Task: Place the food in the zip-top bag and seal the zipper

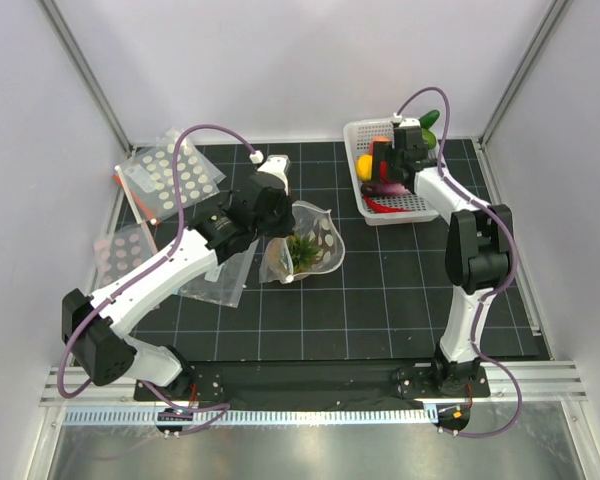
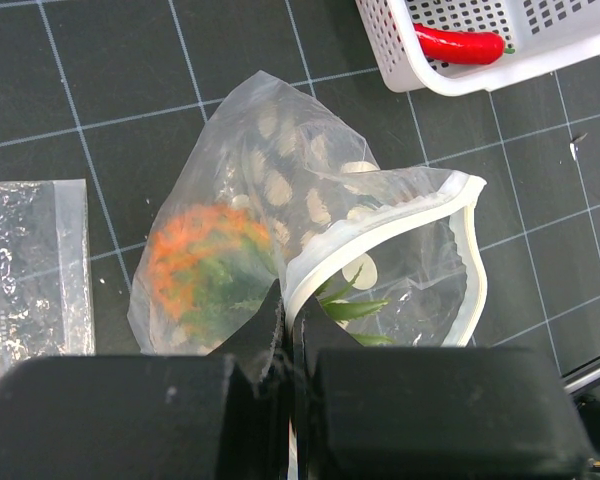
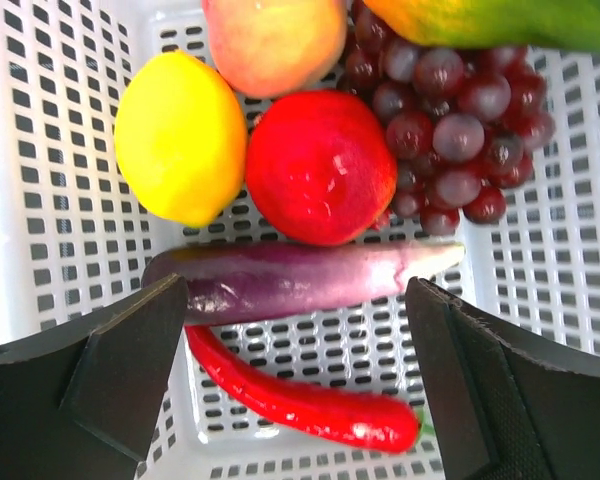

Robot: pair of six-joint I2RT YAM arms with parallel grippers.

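The zip top bag (image 1: 320,250) stands open on the dark mat, holding leafy greens and something orange, seen through its plastic (image 2: 200,260). My left gripper is shut on its white zipper rim. My right gripper is open over the white basket (image 1: 370,219), with nothing held. Below it lie a purple eggplant (image 3: 280,270) and a red chili pepper (image 3: 310,410); beyond are a yellow lemon (image 3: 180,140), a red pomegranate (image 3: 315,165), a peach (image 3: 272,35), red grapes (image 3: 450,130) and a green-orange papaya (image 3: 520,15).
Clear plastic bags (image 1: 165,180) lie flat at the left of the mat, with another (image 2: 35,270) beside the open bag. The mat is free between the bag and the right arm, below the basket.
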